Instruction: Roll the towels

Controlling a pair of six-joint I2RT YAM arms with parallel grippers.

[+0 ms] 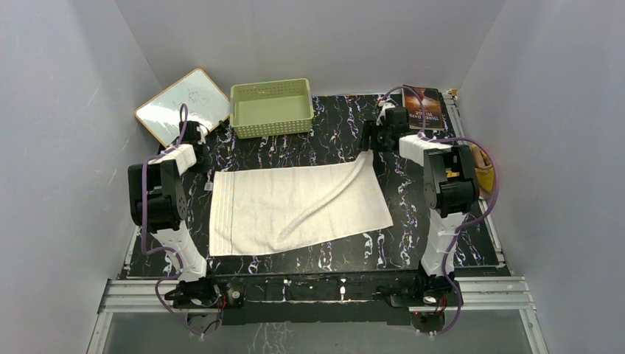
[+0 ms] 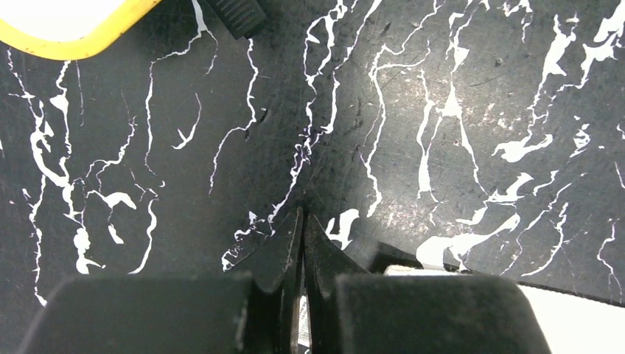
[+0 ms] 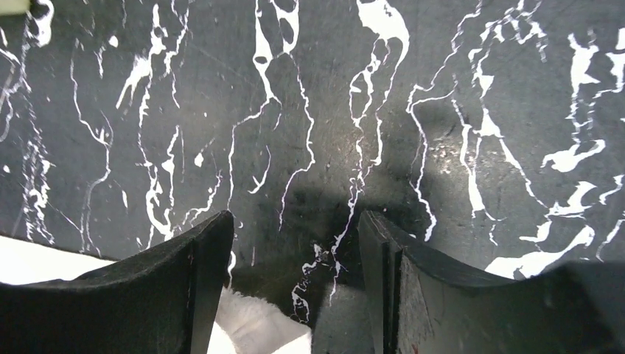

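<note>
A white towel [image 1: 295, 199] lies spread on the black marbled table, with a diagonal ridge running up to its back right corner. My left gripper is shut with nothing between its fingers. The towel's back left corner [image 2: 413, 271] lies outside those fingers, to their right and nearer the bottom of the left wrist view. Part of the towel's tag [image 2: 303, 324] shows behind the fingers. Just beyond the back right corner, my right gripper stands open. That bunched towel corner [image 3: 265, 324] sits low in the right wrist view, near the left finger.
An empty green basket [image 1: 271, 110] stands at the back, beside a leaning whiteboard [image 1: 183, 107]. A book [image 1: 423, 109] lies at the back right, and something yellow [image 1: 483, 171] is by the right wall. Bare table surrounds the towel.
</note>
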